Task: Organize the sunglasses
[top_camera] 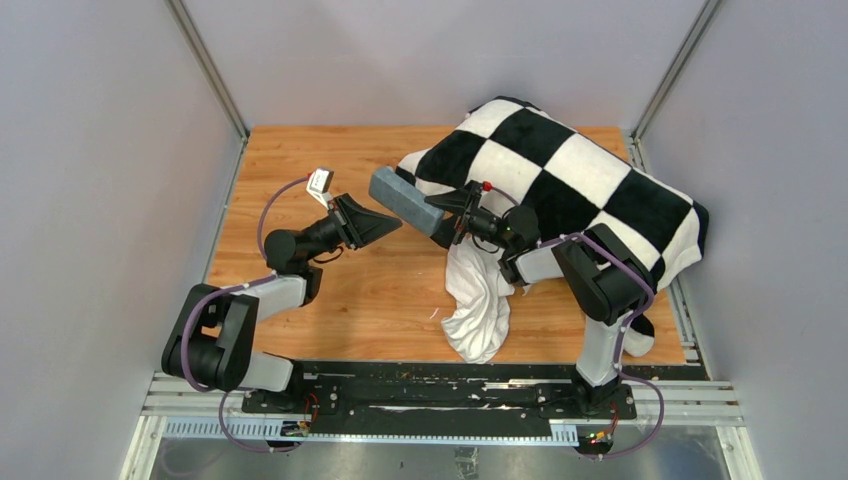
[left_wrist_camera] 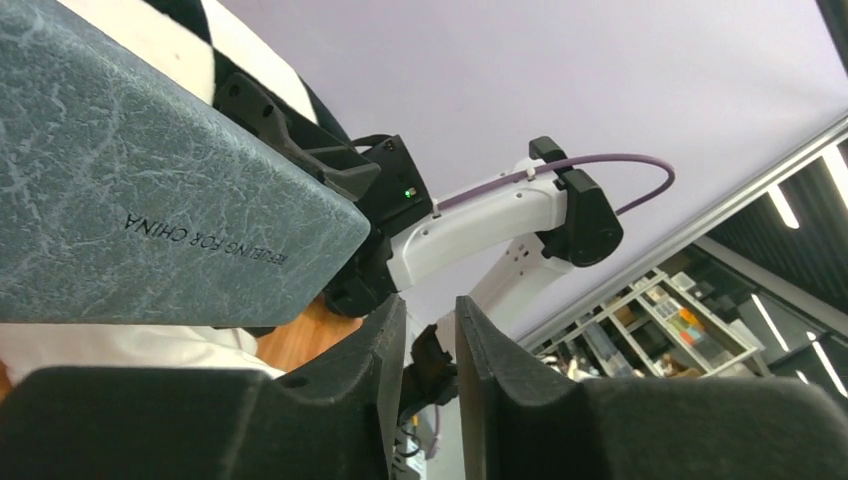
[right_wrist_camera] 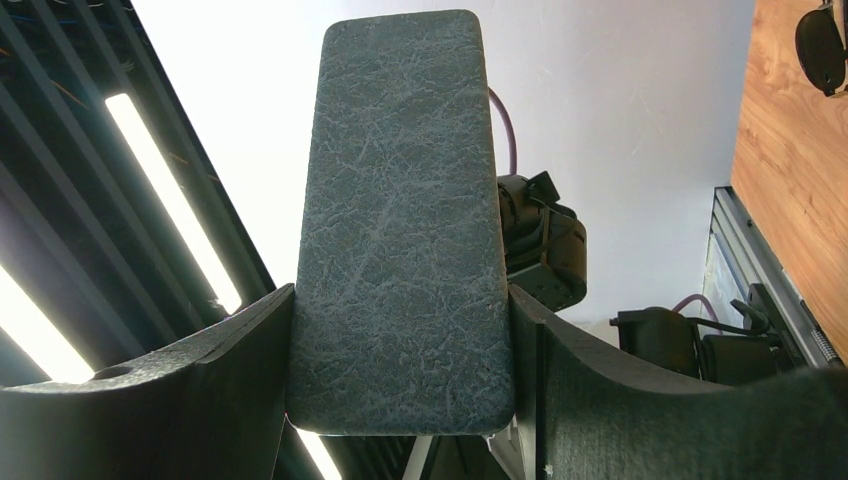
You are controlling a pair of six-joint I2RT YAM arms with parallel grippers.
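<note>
A blue-grey glasses case (top_camera: 405,198) is held in the air, tilted, above the middle of the table. My right gripper is shut on it, with a finger along each side of the case's near end. The case appears closed; no green lining shows. In the left wrist view the case (left_wrist_camera: 170,190) fills the left side, with lettering on its face. My left gripper is slightly open and empty, close to the case but apart from it. A dark lens of the sunglasses (right_wrist_camera: 822,50) lies on the table at the right wrist view's edge; the rest is cut off.
A black-and-white checkered cushion or cloth (top_camera: 590,175) covers the back right. White cloth (top_camera: 478,305) lies crumpled below the right gripper. Bare wooden table (top_camera: 390,310) shows at centre front and far left. Walls enclose the sides and back.
</note>
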